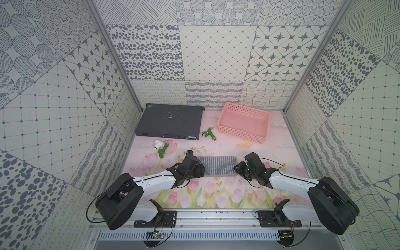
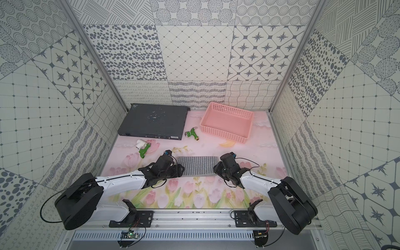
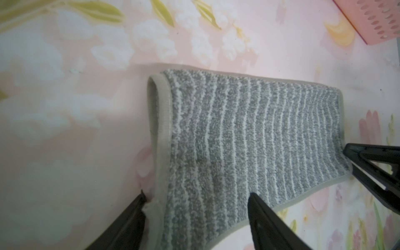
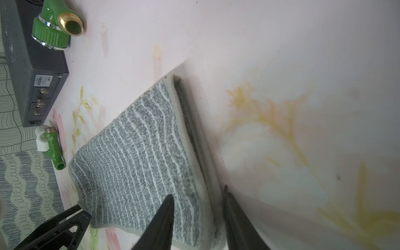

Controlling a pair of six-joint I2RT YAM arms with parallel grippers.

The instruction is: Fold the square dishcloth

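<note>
The grey striped dishcloth (image 1: 217,165) lies as a folded rectangle on the flowered table, both short edges showing layers. My left gripper is at its left end in the left wrist view, fingertips apart, one outside the folded edge and the other over the cloth. My right gripper straddles the right edge in the right wrist view, one finger on either side of the layered hem. Both are part open; neither visibly pinches the cloth.
A dark flat metal box (image 1: 168,120) stands at the back left, a pink basket (image 1: 243,120) at the back right. Green fittings (image 1: 209,134) lie between them, with another green and white pair (image 1: 162,150) left of the cloth. The table's front is clear.
</note>
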